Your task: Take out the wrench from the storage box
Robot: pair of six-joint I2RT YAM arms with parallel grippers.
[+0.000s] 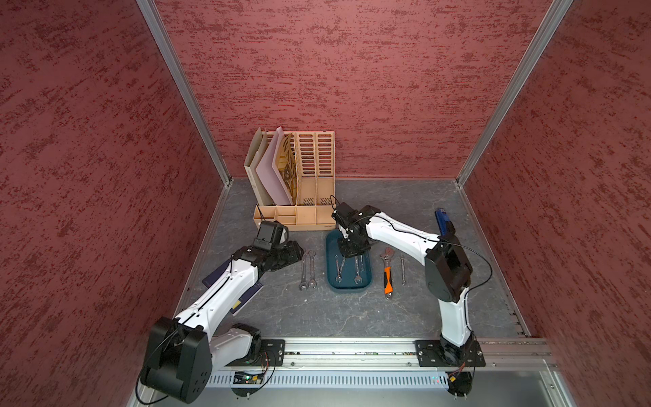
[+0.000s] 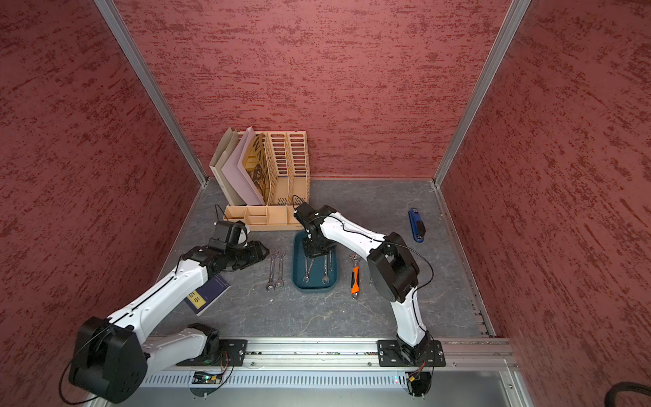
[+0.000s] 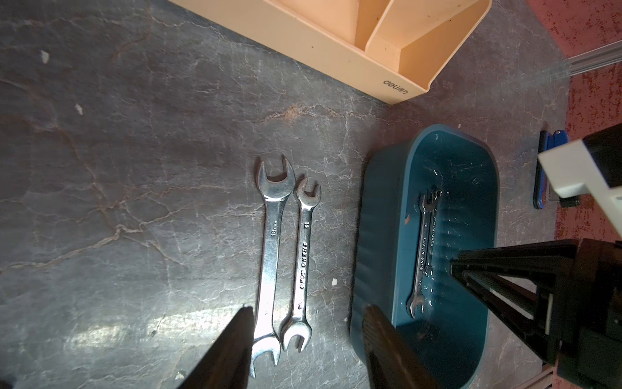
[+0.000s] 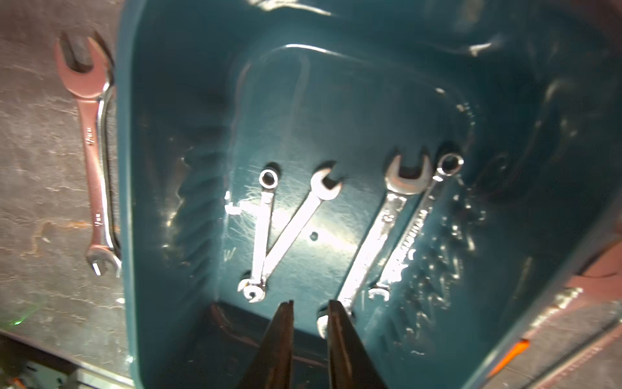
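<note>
My right gripper is over the blue storage box, fingertips close together with a narrow gap, no wrench visibly held. Inside the box lie several wrenches: two small ones crossed at the left, a larger one and a slimmer one at the right. My left gripper stands open above two wrenches, lying on the table left of the box.
A wooden organiser with folders stands behind. An orange-handled adjustable wrench and a thin wrench lie right of the box, a blue object farther back. A notebook lies at left.
</note>
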